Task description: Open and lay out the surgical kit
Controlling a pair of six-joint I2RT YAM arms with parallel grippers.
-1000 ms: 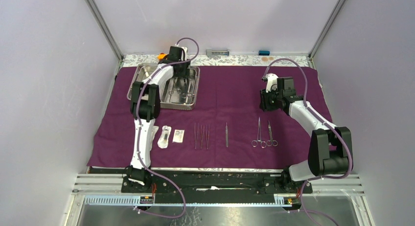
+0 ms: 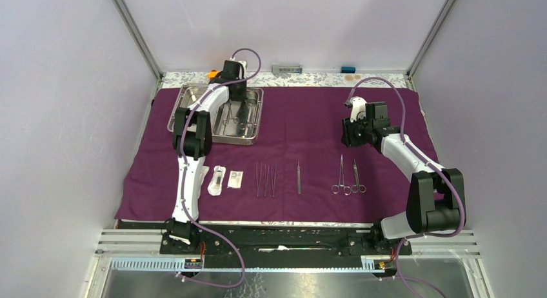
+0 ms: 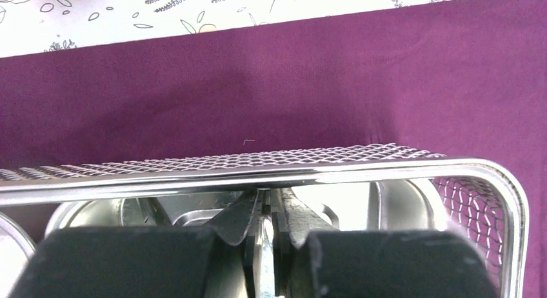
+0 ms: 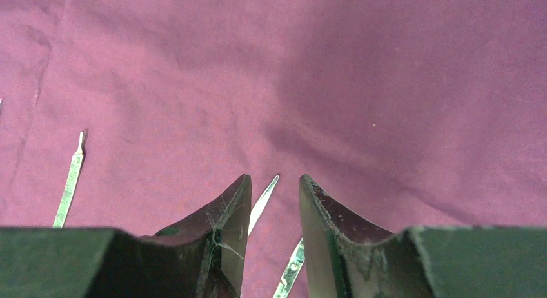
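The wire-mesh metal tray [image 2: 257, 127] lies at the far left of the cloth, some scissor-like instruments [image 2: 230, 117] inside it. My left gripper [image 2: 243, 100] reaches down into its far part. In the left wrist view its fingertips [image 3: 249, 211] are shut just inside the tray rim [image 3: 387, 172], and nothing shows clearly held. Over the right half of the cloth, my right gripper [image 2: 349, 138] hangs open and empty. Nearer the front lie two scissor-handled instruments, the longer one [image 2: 341, 175] and the shorter one [image 2: 356, 178]. Left of them are a scalpel handle [image 2: 298, 178] and several thin tweezers [image 2: 266, 180].
Wrapped packets, a long one [image 2: 217, 180] and a square one [image 2: 235, 179], lie left of the tweezers. The purple cloth [image 2: 309, 117] is bare between tray and right gripper. An orange object [image 2: 213, 74] stands behind the tray.
My left gripper's fingers have shifted very slightly at the tray's far end. The right arm and the laid-out instruments look unmoved.
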